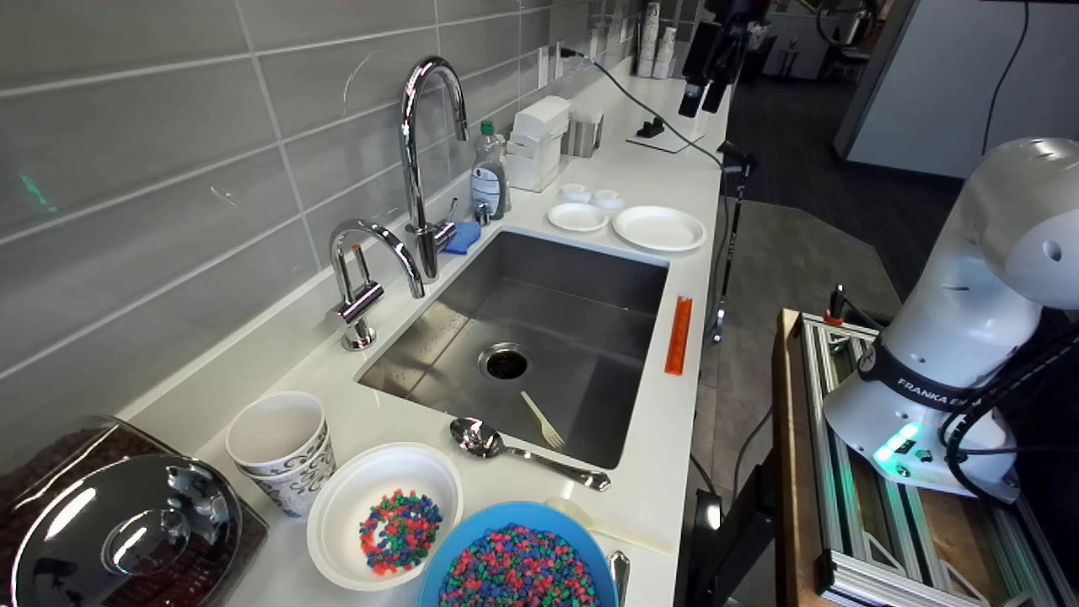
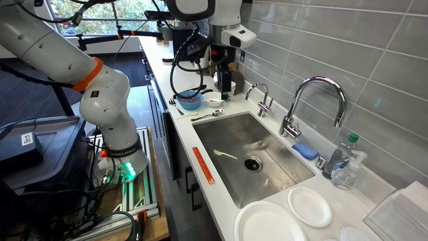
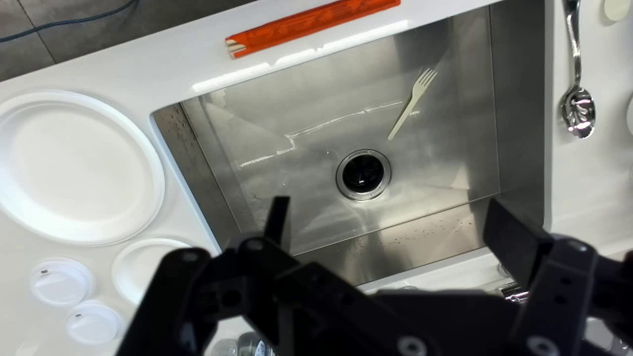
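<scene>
My gripper is open, its two black fingers wide apart with nothing between them. In the wrist view it hangs high over the steel sink (image 3: 332, 231). A pale fork (image 3: 409, 106) lies on the sink floor beside the drain (image 3: 363, 174), well clear of the fingers. The gripper (image 1: 703, 99) shows at the top of the first exterior view. On the counter at the near end are a blue bowl (image 1: 521, 566) full of small coloured pieces and a white bowl (image 1: 389, 475) holding fewer of them. A metal serving spoon (image 1: 526, 454) lies by the sink rim.
White plates (image 2: 269, 225) and small lids (image 3: 62, 283) occupy the counter at the sink's far end. An orange chopstick packet (image 2: 203, 165) lies along the front edge. Two faucets (image 2: 313, 80), a blue sponge (image 2: 305, 150) and soap bottles (image 2: 341, 156) line the wall side.
</scene>
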